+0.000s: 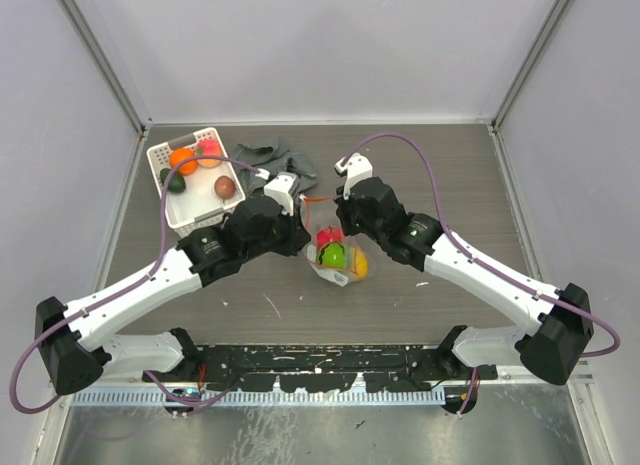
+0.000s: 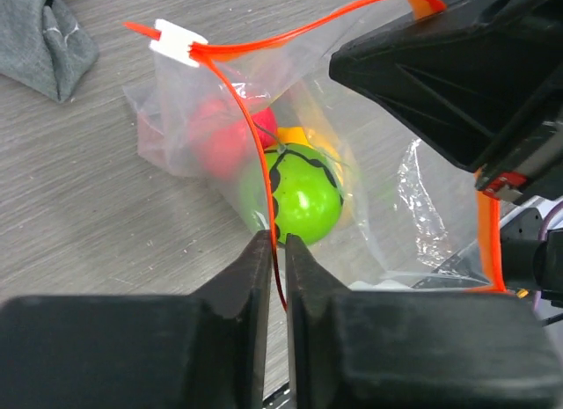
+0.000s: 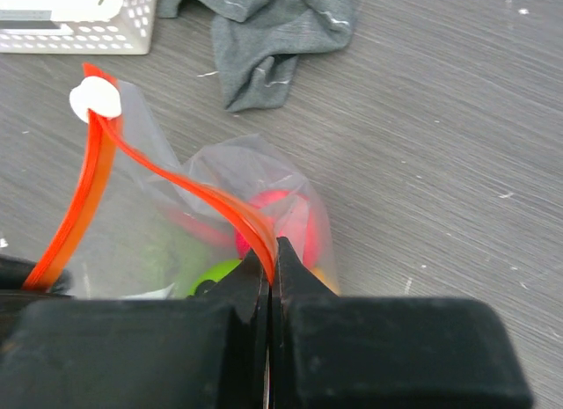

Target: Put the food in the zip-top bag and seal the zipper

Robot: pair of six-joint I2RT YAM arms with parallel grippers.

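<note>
The clear zip top bag stands with its mouth spread, its orange zip strip bearing a white slider at one corner. Inside it lie a green striped ball-shaped food, a red one and a yellow one. My right gripper is shut on the bag's orange rim. At the other rim, my left gripper has its fingertips a narrow gap apart, with a thin orange strip running in that gap. Whether they press on it I cannot tell.
A white basket at the back left holds an orange, a peach, an avocado and a brown round item. Crumpled grey cloth lies behind the bag. Free tabletop stretches to the right.
</note>
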